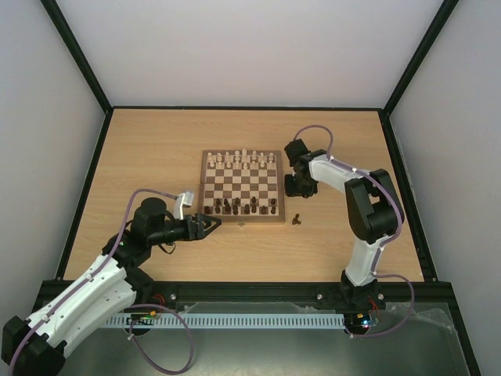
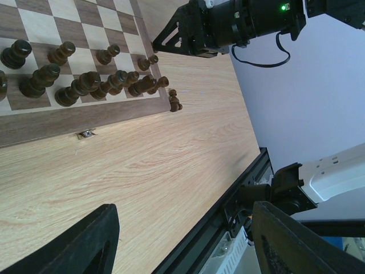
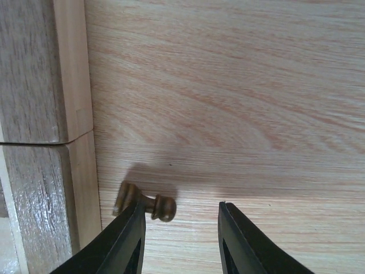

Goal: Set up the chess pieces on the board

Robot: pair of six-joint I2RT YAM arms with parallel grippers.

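Note:
The chessboard [image 1: 240,186] lies mid-table, with light pieces [image 1: 243,154] on its far side and dark pieces [image 1: 241,205] along its near side. A dark pawn [image 3: 157,206] lies on its side on the wood, right of the board. My right gripper hangs over it, open; its left finger [image 3: 126,242] overlaps the pawn's base in view, its right finger is well clear. Whether they touch cannot be told. More dark pieces [image 1: 296,220] lie off the board's near right corner. My left gripper is open and empty, near the board's near left corner.
The board's raised wooden edge [image 3: 80,114] runs close along the left side of my right gripper. A small metal clasp [image 2: 86,133] sticks out from the board's near edge. The tabletop [image 1: 235,254] in front of the board is clear.

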